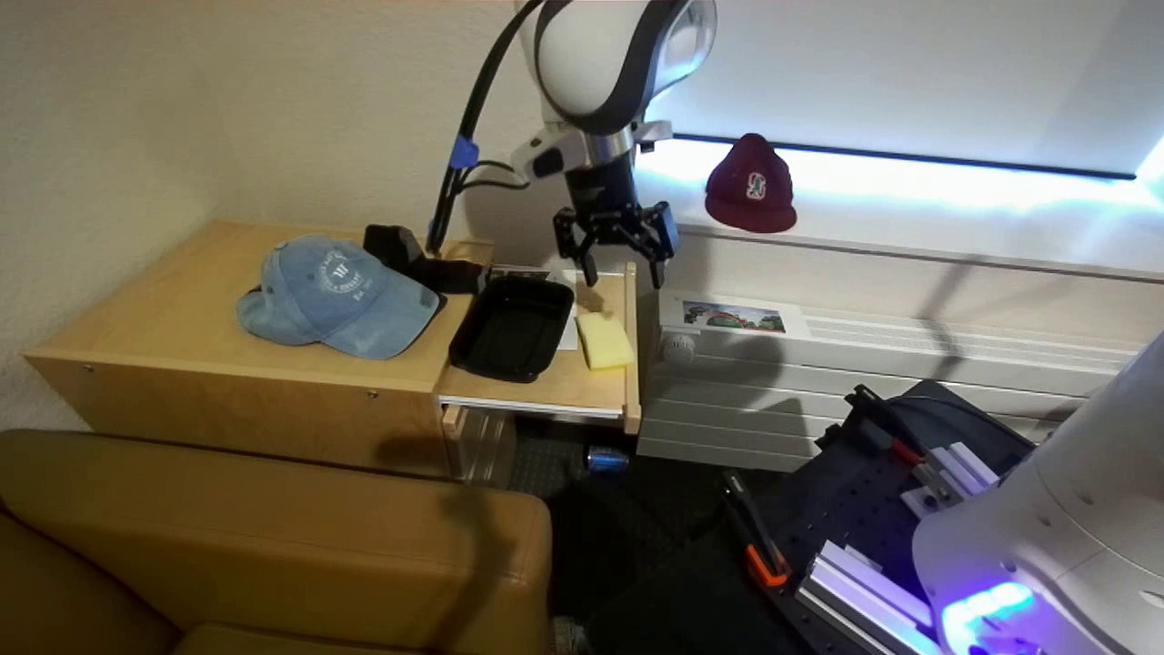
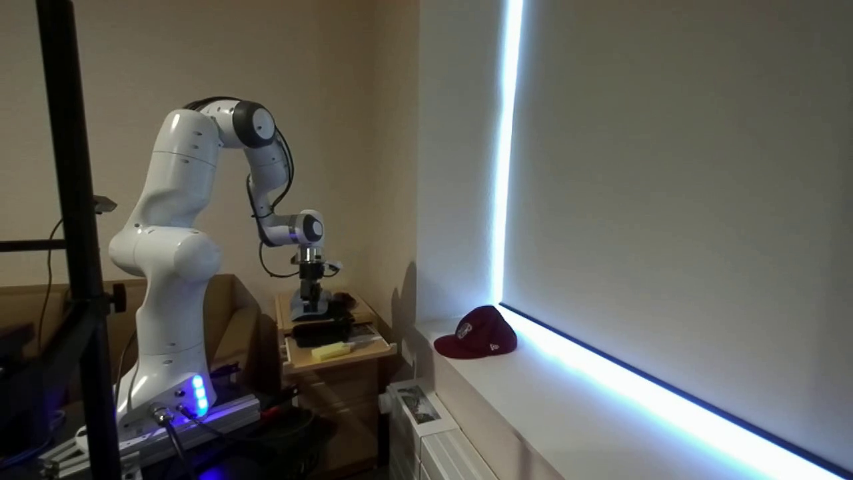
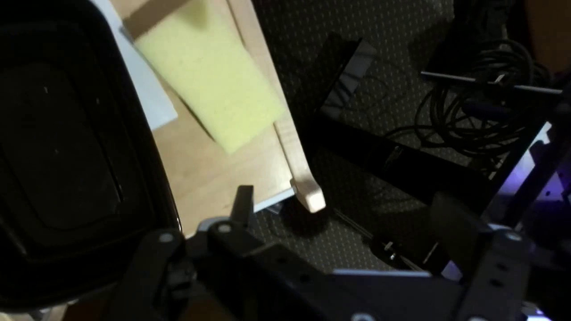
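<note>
Over the pulled-out wooden shelf [image 1: 597, 395] hangs my gripper [image 1: 623, 275], open, with nothing between its fingers. Below it a yellow sponge [image 1: 606, 340] lies flat beside the shelf's raised right edge. To the sponge's left stands an empty black tray [image 1: 513, 324], partly on a white sheet. The wrist view shows the sponge [image 3: 211, 80] at the upper middle and the tray [image 3: 64, 150] filling the left side. Both fingers spread wide along the bottom of that view, apart from the sponge. On the cabinet top rest a light blue cap [image 1: 338, 297] and a dark cloth item [image 1: 420, 260].
A maroon cap [image 2: 480, 332] sits on the windowsill [image 2: 560, 400]. The white radiator [image 1: 742, 382] is right of the shelf, and a brown sofa [image 1: 273, 513] stands in front of the cabinet. A blue can [image 1: 607, 458] lies on the floor below the shelf.
</note>
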